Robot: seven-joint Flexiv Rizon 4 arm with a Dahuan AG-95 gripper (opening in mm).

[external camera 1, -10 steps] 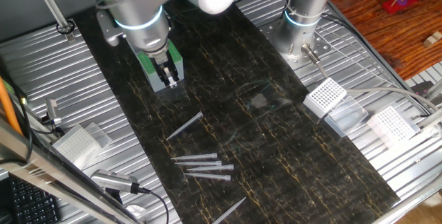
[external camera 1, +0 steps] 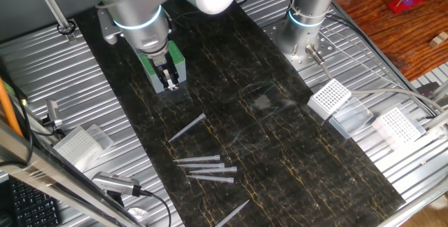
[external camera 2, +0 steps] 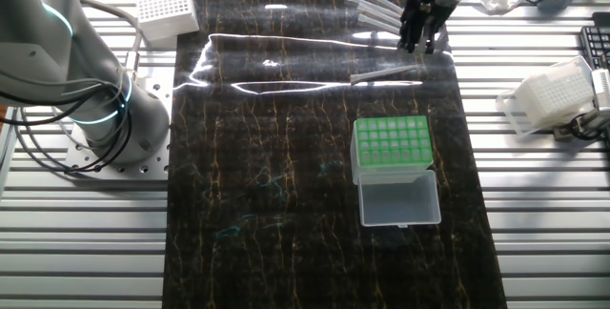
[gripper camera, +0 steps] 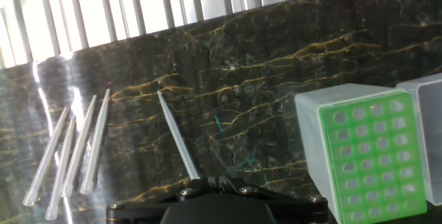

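Observation:
My gripper [external camera 1: 170,84] hangs high above the dark board, in front of the green-topped tip box [external camera 1: 180,64] in exterior view 1. Its fingers look close together, but the gap between them is too small to judge. Clear of it on the board lies a single pipette tip [external camera 1: 187,127]; in the wrist view this tip [gripper camera: 177,134] runs down to the gripper's edge. Several more tips [external camera 1: 208,169] lie side by side farther off. Another tip [external camera 1: 232,214] rests near the lower edge. In exterior view 2 the box's green grid [external camera 2: 393,141] shows rows of holes, its clear lid [external camera 2: 400,199] open.
My own arm's base [external camera 1: 303,27] stands on the slatted metal deck at the right. White racks [external camera 1: 329,97] sit at the board's right edge, with another [external camera 1: 78,148] at the left. A crinkled clear sheet [external camera 1: 263,101] lies mid-board. Bare board extends on the right.
The arm has shifted slightly to the left. The tips and the box stay where they were.

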